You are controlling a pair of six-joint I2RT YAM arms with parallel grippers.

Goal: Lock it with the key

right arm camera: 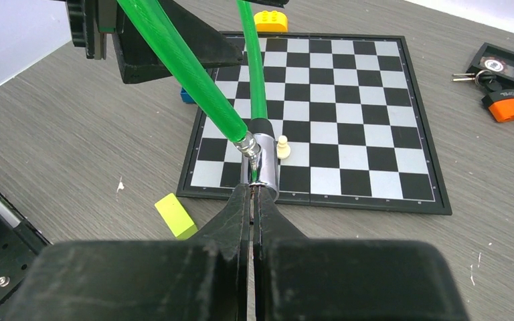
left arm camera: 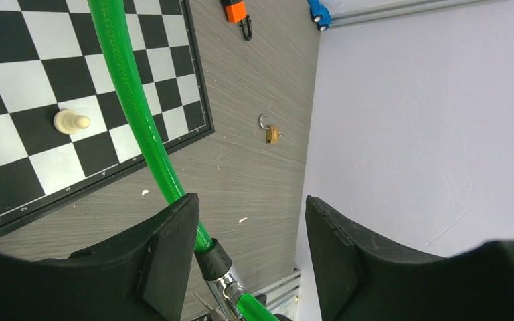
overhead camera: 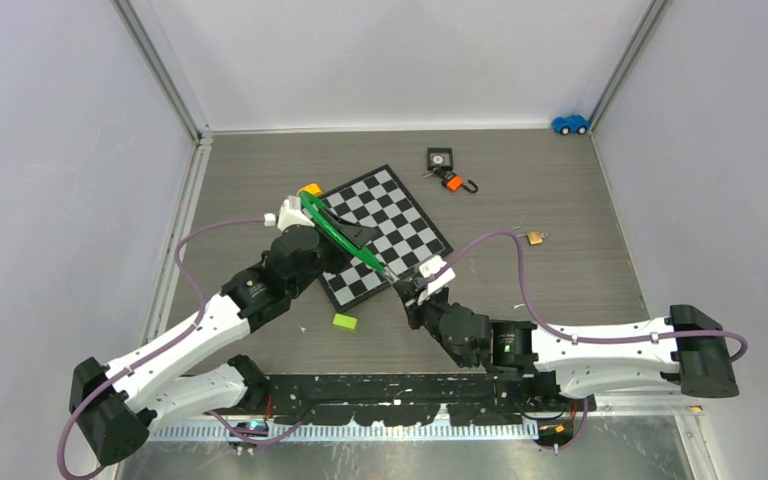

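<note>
A green cable lock point(overhead camera: 340, 232) runs between my two grippers in the top view. My right gripper is shut on what looks like a thin key at the end of the lock's metal cylinder point(right arm camera: 266, 157); the other end's metal tip point(right arm camera: 247, 146) lies over that cylinder. My left gripper is open, its fingers either side of empty space, with the green cable passing beside and below the left finger.
Below lie a chessboard point(right arm camera: 381, 134) with a white piece point(left arm camera: 71, 122), a lime block point(overhead camera: 345, 321), and a yellow brick point(right arm camera: 271, 20). A padlock point(overhead camera: 535, 238), keys with an orange-black item point(overhead camera: 454, 183), and a blue car point(overhead camera: 570, 125) lie right.
</note>
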